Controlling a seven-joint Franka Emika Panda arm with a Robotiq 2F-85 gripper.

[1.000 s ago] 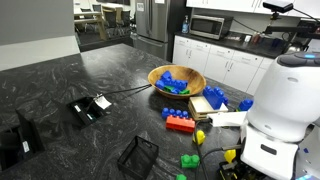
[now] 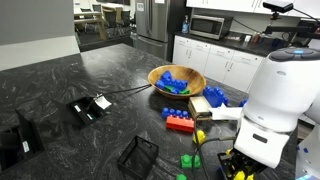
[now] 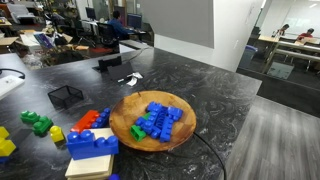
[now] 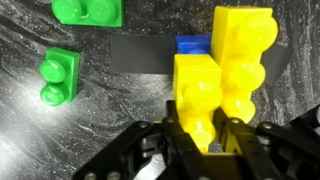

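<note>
In the wrist view my gripper is shut on a yellow brick [image 4: 197, 78], its studs facing the camera. Right beside it is a taller yellow brick [image 4: 243, 40], and part of a blue brick [image 4: 193, 45] shows behind the two. I cannot tell whether these are joined to the held one. Exterior view 1 shows yellow [image 2: 240, 175] under the white arm [image 2: 275, 110] at the bottom edge, with the fingers largely hidden. My gripper is outside exterior view 2.
Green bricks [image 4: 60, 78] lie left of the gripper. A wooden bowl [image 3: 118, 122] holds blue and green bricks. Near it are a red brick [image 2: 180, 124] and a blue brick [image 3: 92, 145] on light blocks. A black mesh box [image 2: 138, 157] stands on the dark table; open surface lies beyond.
The arm has risen slightly and shifted in exterior view 1. More yellow shows beneath it now than one second ago. The bowl and loose bricks around it have stayed put.
</note>
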